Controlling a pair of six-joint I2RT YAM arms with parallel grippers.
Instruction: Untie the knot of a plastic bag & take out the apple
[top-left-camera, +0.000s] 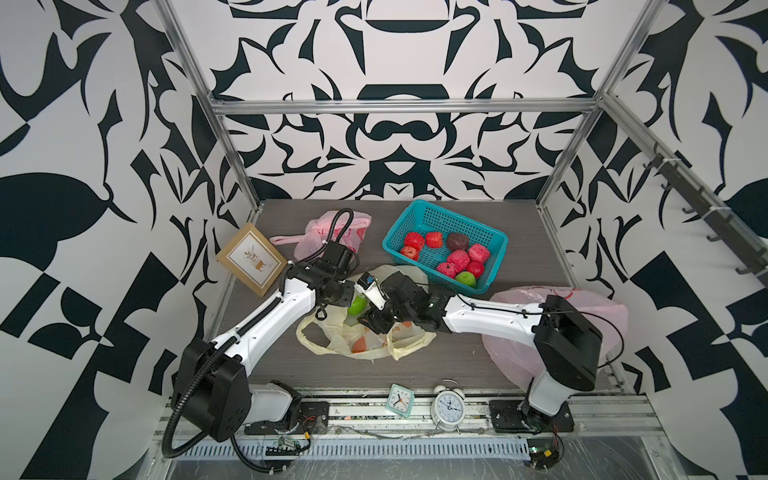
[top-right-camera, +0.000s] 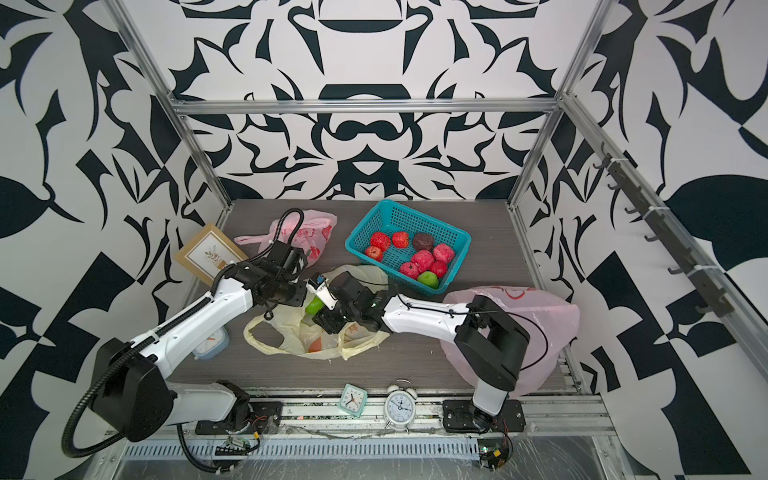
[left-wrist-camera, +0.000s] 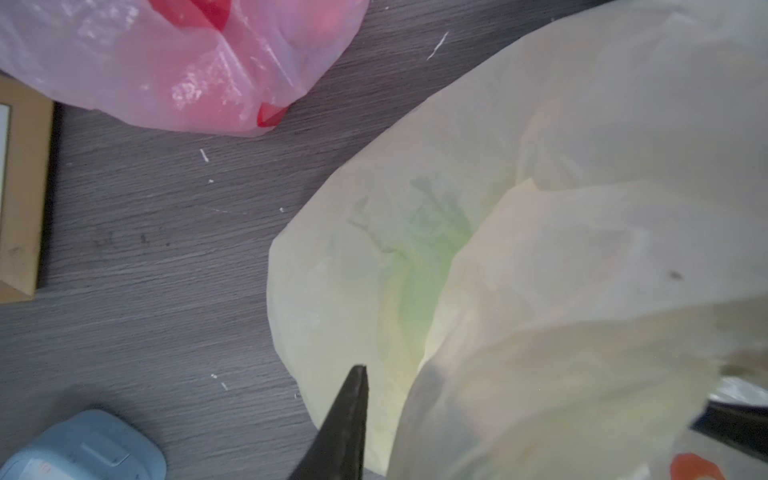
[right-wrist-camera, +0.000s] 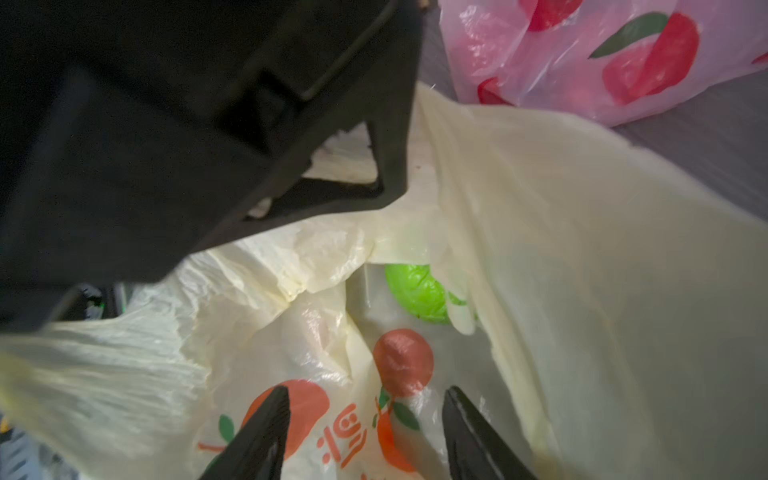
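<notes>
The pale yellow plastic bag (top-left-camera: 320, 340) lies spread open on the table, its mouth facing up. Inside it sits a green apple, partly covered by a fold of film; in the left wrist view only a greenish tint shows through the bag (left-wrist-camera: 344, 264). My right gripper reaches over the bag's mouth, fingers apart, the apple ahead of them and nothing gripped. My left gripper (top-left-camera: 349, 294) stands at the bag's left side near the apple. Its fingers (left-wrist-camera: 344, 432) are part open, with loose film between and in front of them.
A teal basket (top-left-camera: 500, 260) of several fruits stands behind to the right. Pink bags lie at the back left (top-left-camera: 352, 232) and far right (top-left-camera: 592, 316). A picture frame (top-left-camera: 252, 258) stands left; two clocks (top-left-camera: 449, 408) are at the front edge.
</notes>
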